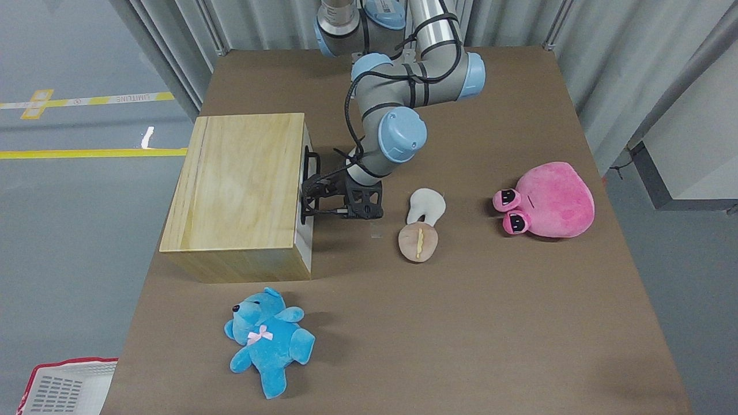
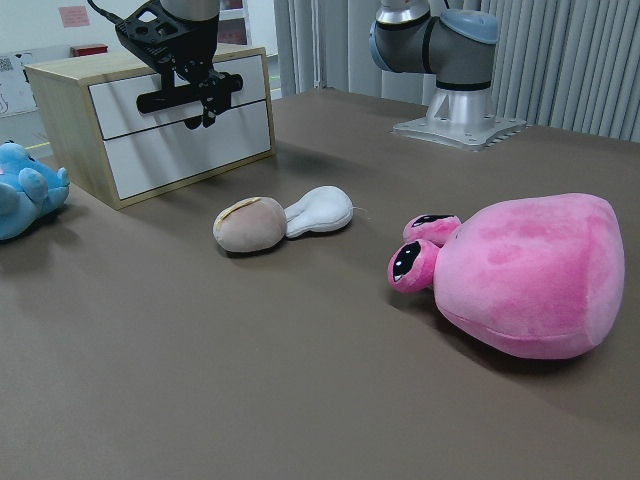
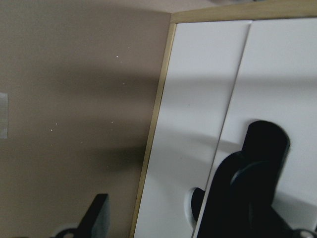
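A wooden two-drawer cabinet (image 1: 232,180) stands left of centre, white fronts facing right. My black gripper (image 2: 190,105) is at the upper drawer's front (image 3: 267,69), beside or on its dark handle; whether its fingers are open or shut is hidden. In the wrist view the dark handle and gripper parts overlap at lower right. The lower drawer front (image 2: 200,150) looks closed.
A blue teddy bear (image 1: 270,346) lies in front of the cabinet. A white-and-beige plush (image 1: 422,214) lies right of the gripper, a pink plush (image 1: 553,200) farther right. The front right of the table is clear.
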